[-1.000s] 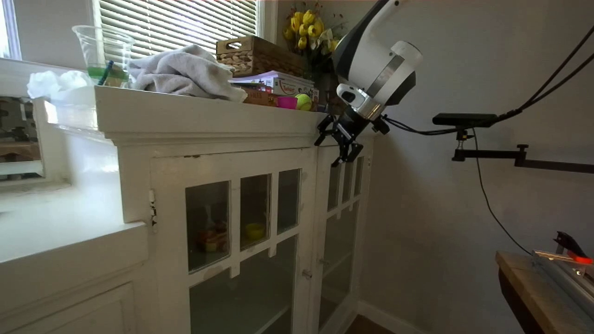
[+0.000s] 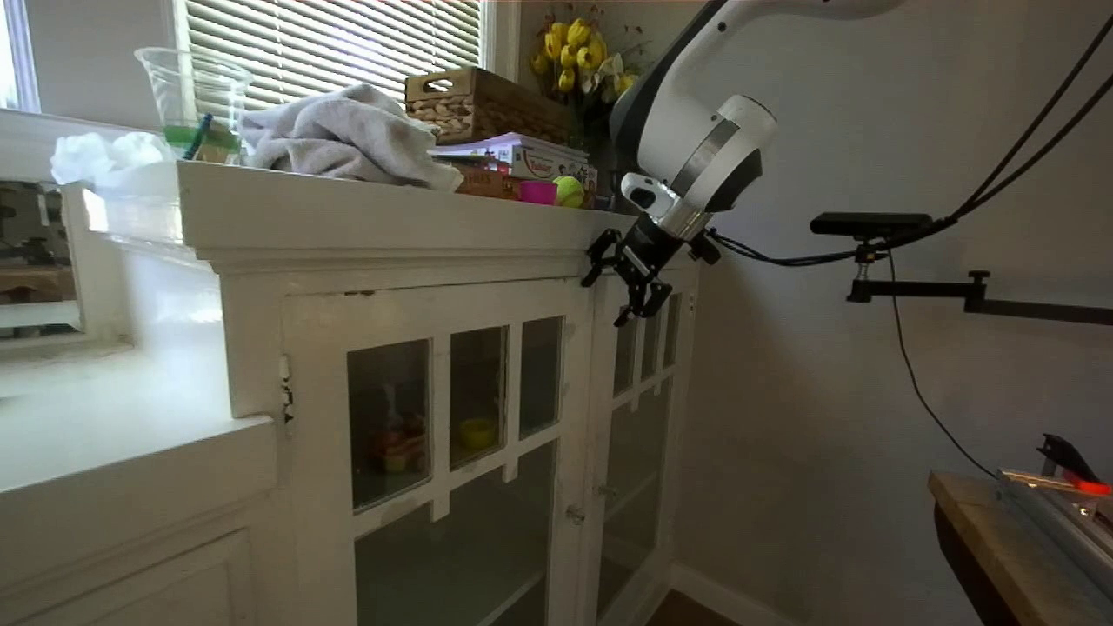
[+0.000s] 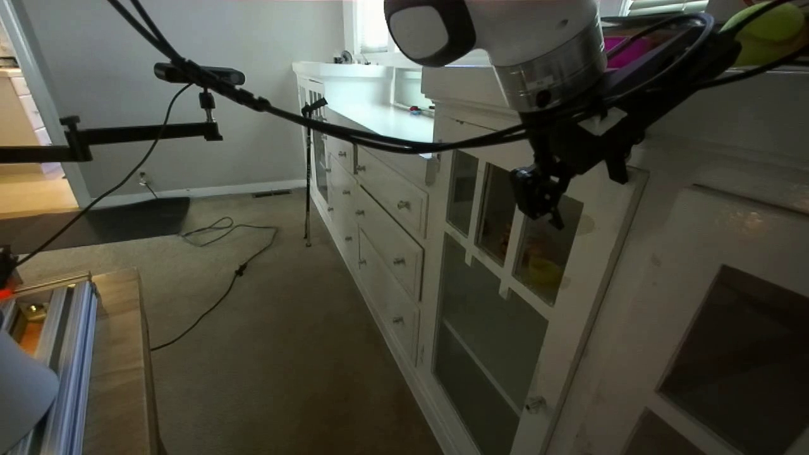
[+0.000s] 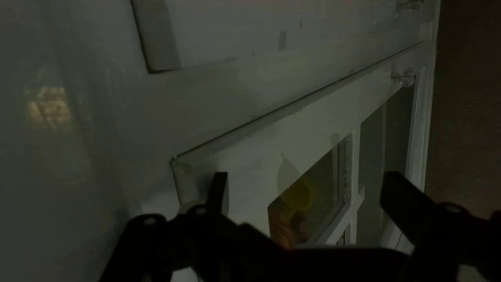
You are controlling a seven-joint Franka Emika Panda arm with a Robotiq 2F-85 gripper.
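In exterior view 1 my gripper (image 2: 607, 301) points down and left in front of the upper part of the white cabinet, with its fingers spread wide. The wrist view shows the two fingers far apart, the left fingertip (image 4: 217, 192) and the right fingertip (image 4: 399, 197), and nothing gripped between them. Behind them is a white cabinet door (image 4: 263, 162) with glass panes and a small knob (image 4: 404, 76). Both doors look shut in exterior view 1, the left door (image 2: 433, 313) and the right door (image 2: 605, 417). A yellow cup (image 2: 476, 433) shows through the glass.
On the cabinet top lie a grey towel (image 2: 339, 136), a basket (image 2: 485, 104), boxes, a pink cup (image 2: 537, 192) and a tennis ball (image 2: 569, 191). A camera arm (image 2: 918, 289) juts from the right. Floor (image 3: 280, 364) before the cabinet is open.
Compared with a second ago, the arm and gripper have shifted a little left and down in exterior view 1. The fingers remain spread; the doors look unmoved.
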